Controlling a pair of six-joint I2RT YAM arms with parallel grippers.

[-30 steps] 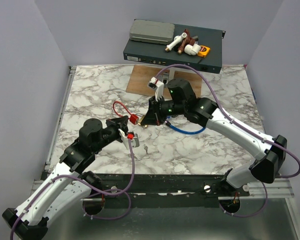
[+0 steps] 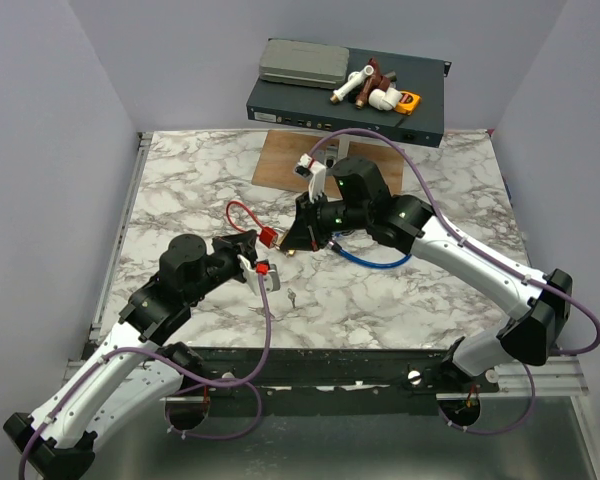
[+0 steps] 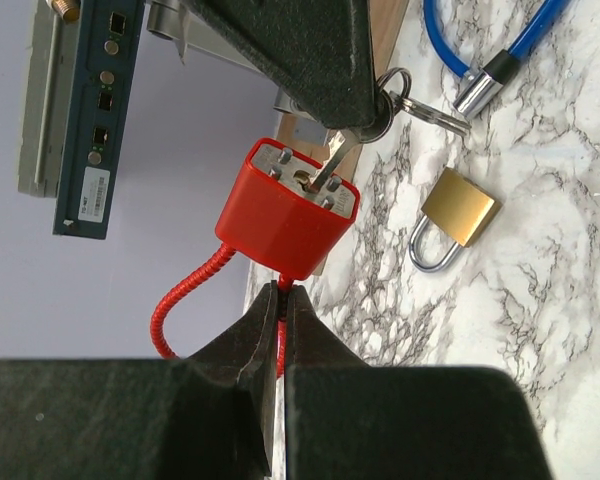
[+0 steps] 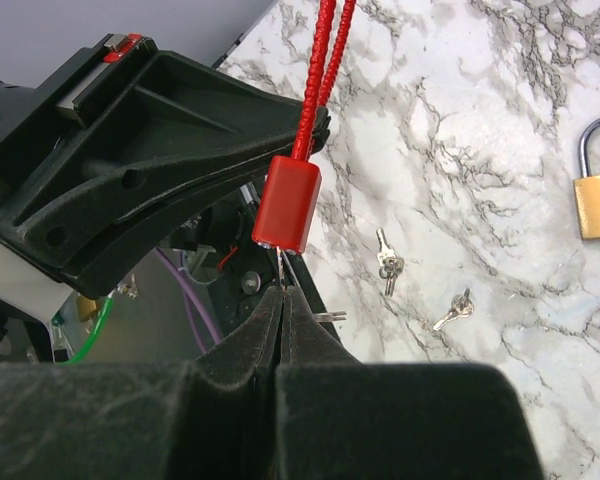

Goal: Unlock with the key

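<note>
A red padlock [image 3: 290, 215] with a long red cable shackle [image 3: 192, 288] hangs in the air, its keyhole face turned toward my right gripper. My left gripper is shut on the shackle cable just behind the lock body. Between the shut fingers of my right gripper is a key [image 3: 332, 158], its ring and a second key [image 3: 435, 116] dangling beside it. In the left wrist view the blade's tip meets the lock face at or right beside the keyhole; whether it is inside, I cannot tell.
A brass padlock [image 3: 460, 208] lies on the marble table, near the blue cable lock [image 2: 370, 264]. Two loose sets of keys [image 4: 389, 262] lie nearer the front. At the back, a raised dark box [image 2: 420, 100] carries assorted items.
The left arm has shifted very slightly, its purple hose moving a little to the right. My right arm looks still, and both grippers keep their hold.
</note>
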